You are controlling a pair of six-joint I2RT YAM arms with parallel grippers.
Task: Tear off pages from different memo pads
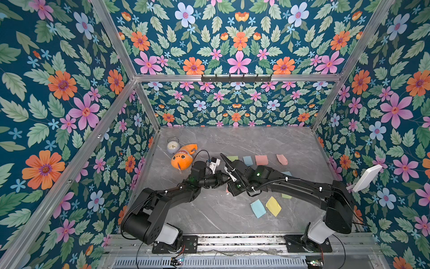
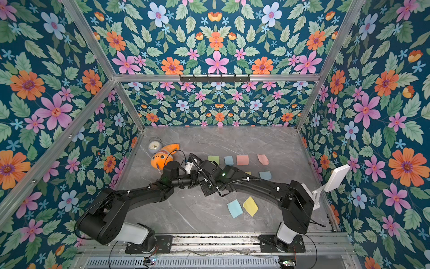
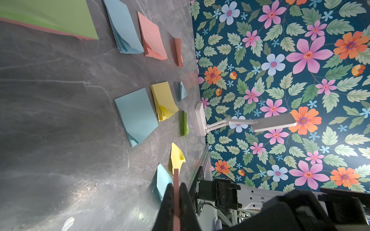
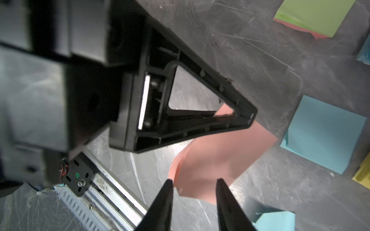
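A pink memo pad (image 4: 227, 161) sits beneath my right gripper, whose open fingers are at its curled lower left edge with nothing held between them. The black left gripper (image 1: 222, 178) meets the right one over the middle of the table; in the right wrist view its fingertip is above the pink pad. In the left wrist view my left gripper is shut, with a thin pink strip visible along its fingers. Other pads include green (image 4: 316, 15), blue (image 4: 323, 130), yellow (image 3: 163, 100) and another pink one (image 2: 242, 160).
An orange plush toy (image 1: 181, 159) and an alarm clock (image 1: 173, 146) stand at the back left. Loose-looking cyan (image 1: 258, 208) and yellow (image 1: 273, 206) sheets lie at the front right. A white lamp (image 2: 336, 179) stands at the right side. The front left of the table is clear.
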